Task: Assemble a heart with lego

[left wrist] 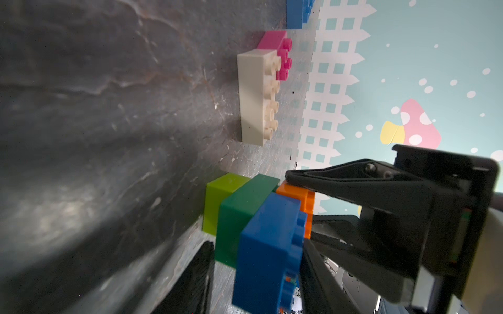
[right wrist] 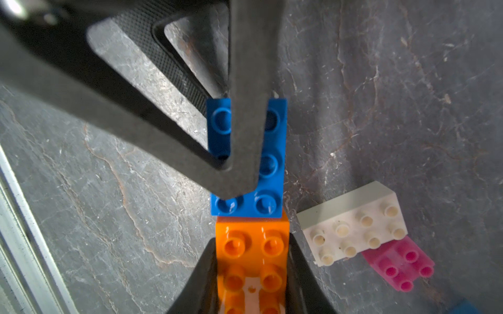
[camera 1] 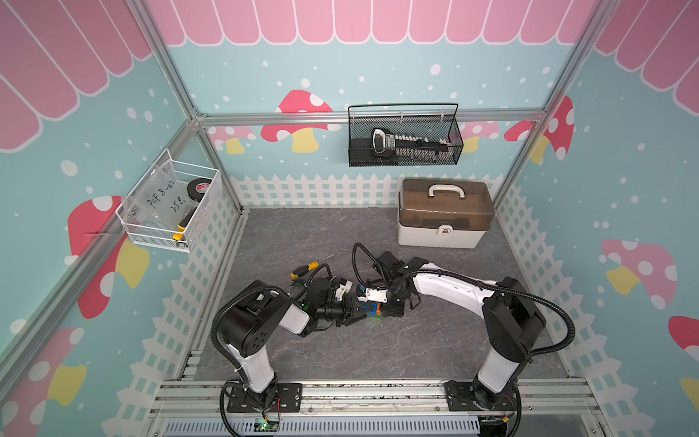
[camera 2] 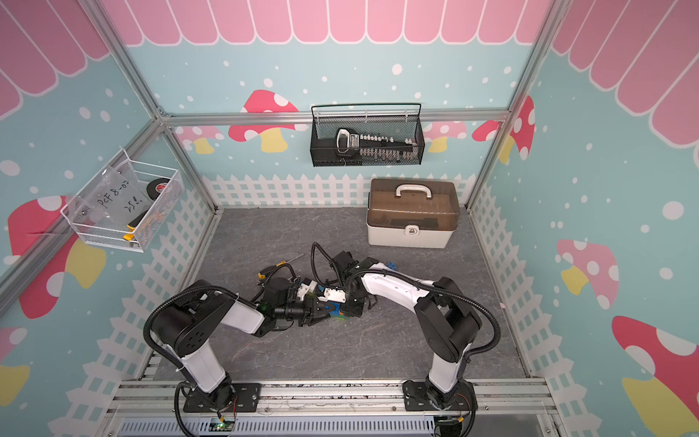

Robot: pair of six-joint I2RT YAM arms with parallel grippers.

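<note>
My right gripper is shut on an orange brick (right wrist: 253, 238), part of a group with a blue brick (right wrist: 269, 141) at its end and dark green (left wrist: 235, 219) and light green (left wrist: 220, 193) bricks. In the left wrist view the blue brick lies between my left gripper's fingers, which are part open; whether they touch it is unclear. In the right wrist view my left gripper (camera 1: 358, 311) reaches over the blue brick from above left. A white brick (right wrist: 348, 222) and a pink brick (right wrist: 398, 264) lie apart on the table.
Another blue brick (left wrist: 296, 10) lies beyond the pink one. A screwdriver (camera 1: 305, 268) lies behind my left arm. A lidded box (camera 1: 444, 218) stands at the back right, and wire baskets (camera 1: 404, 138) hang on the walls.
</note>
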